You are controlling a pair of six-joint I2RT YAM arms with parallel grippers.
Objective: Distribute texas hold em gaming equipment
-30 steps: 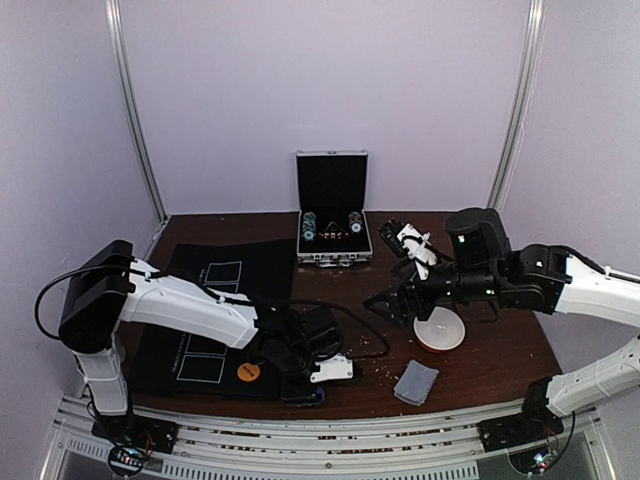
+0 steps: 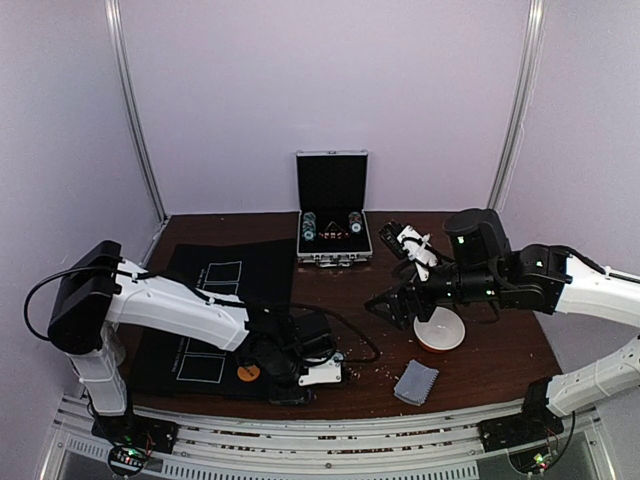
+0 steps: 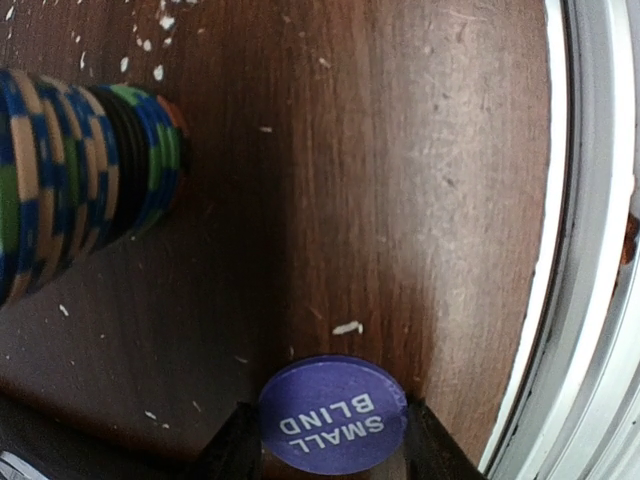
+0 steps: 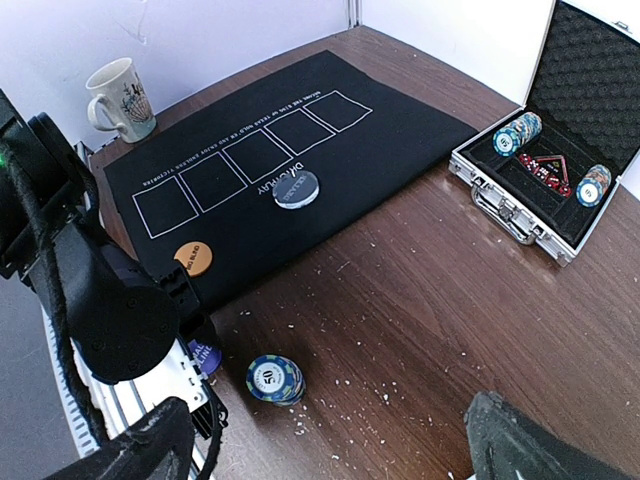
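Observation:
In the left wrist view a purple SMALL BLIND disc (image 3: 333, 415) lies between the fingertips of my left gripper, a finger close against either edge; whether they grip it I cannot tell. It is low over the table's front edge, beside the black playing mat (image 2: 262, 262). An orange BIG BLIND disc (image 4: 194, 258) and a clear DEALER disc (image 4: 296, 189) rest on the mat. A chip stack (image 4: 275, 378) stands on bare wood near the left gripper. My right gripper hangs open and empty above the table's right half.
At the back stands an open silver case (image 2: 334, 255) with chip stacks and red dice inside. A white bowl (image 2: 440, 328) and a grey cloth (image 2: 416, 382) are at the right. Beyond the mat is a mug (image 4: 123, 100). The middle of the table is clear.
My left gripper has shifted slightly left along the front edge, and less of the purple disc shows from above. The right arm has stayed still.

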